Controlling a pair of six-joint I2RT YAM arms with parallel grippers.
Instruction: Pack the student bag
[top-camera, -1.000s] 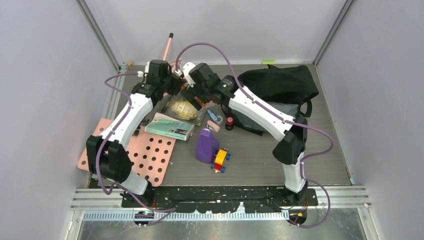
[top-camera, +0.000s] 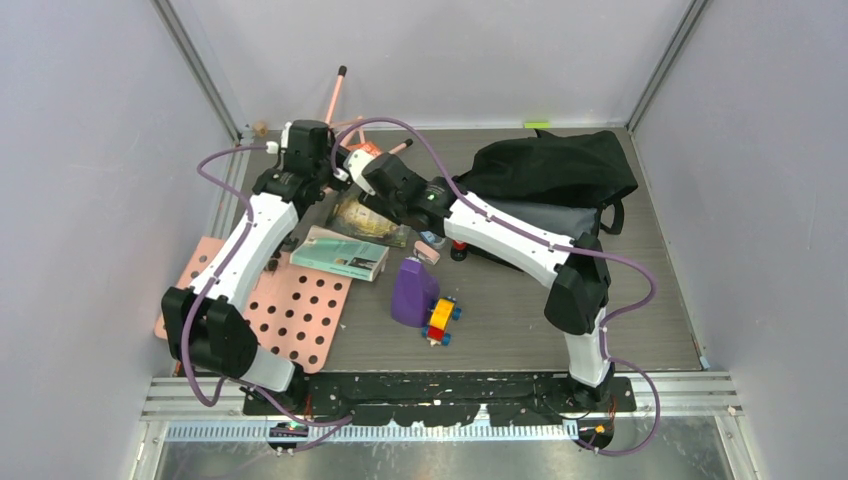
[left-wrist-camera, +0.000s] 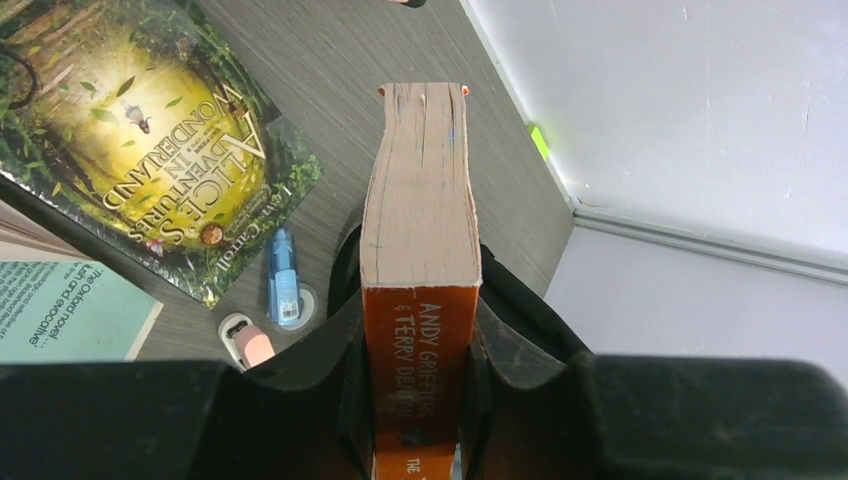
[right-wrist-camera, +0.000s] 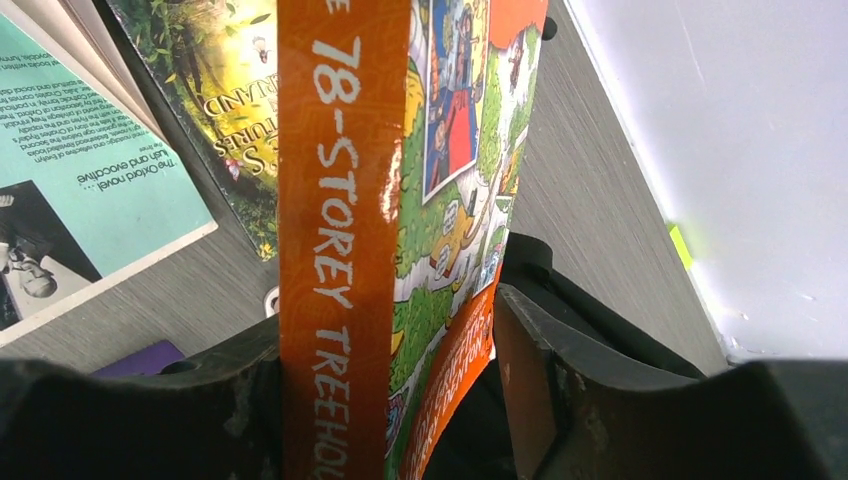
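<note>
A thick orange book, The 78-Storey Treehouse (left-wrist-camera: 415, 375), stands upright off the table, with my left gripper shut on it across its thickness. The same book (right-wrist-camera: 340, 200) fills the middle of the right wrist view. My right gripper is part open around it, one finger along the spine and the other by the flaring cover; firm contact on both sides cannot be told. In the top view, a little orange shows between the two grippers. The black bag (top-camera: 548, 168) lies at the back right, its opening hidden.
Alice's Adventures in Wonderland (left-wrist-camera: 150, 140) lies flat below, beside a green book (top-camera: 340, 255). A blue pen-like item (left-wrist-camera: 283, 275), a pink eraser (top-camera: 426, 252), a purple holder (top-camera: 412, 293) and a toy car (top-camera: 441, 320) lie mid-table. Front right table is free.
Both arms have shifted slightly to the left in the top view, the right one more. The orange book has come along between them. The bag and table items have stayed put.
</note>
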